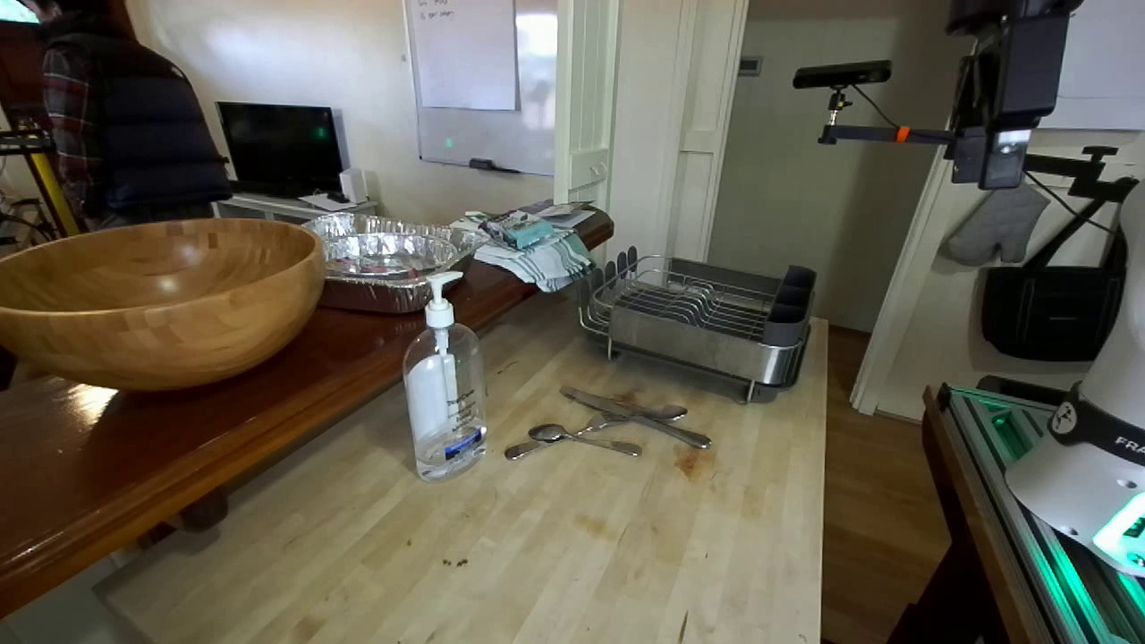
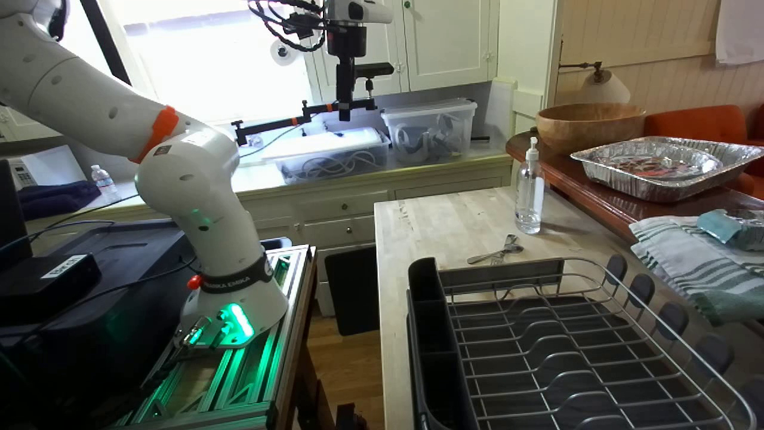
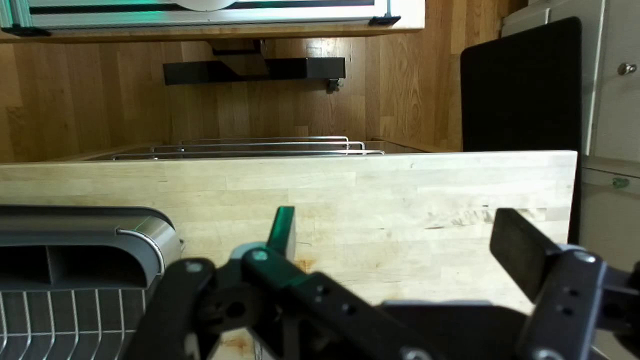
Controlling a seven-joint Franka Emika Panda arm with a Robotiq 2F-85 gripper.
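My gripper stands open high above the pale wooden table, its two fingers wide apart with only bare tabletop showing between them. From the side it appears at the upper right as a dark shape (image 1: 1006,161), well clear of everything below. On the table, a knife (image 1: 633,417) and several spoons or forks lie crossed in a loose pile. Beside the pile a clear pump bottle (image 1: 445,402) stands upright. A dish rack (image 1: 692,327) with dark cutlery compartments (image 2: 435,344) is at the table's end; the compartments look empty. In the wrist view my gripper's body hides the cutlery.
A wooden bowl (image 1: 161,300), foil trays (image 2: 666,168) and a striped towel (image 2: 687,258) rest on the higher brown counter alongside. The table's near part (image 1: 515,569) is clear. A floor gap separates the table from my base (image 2: 233,308).
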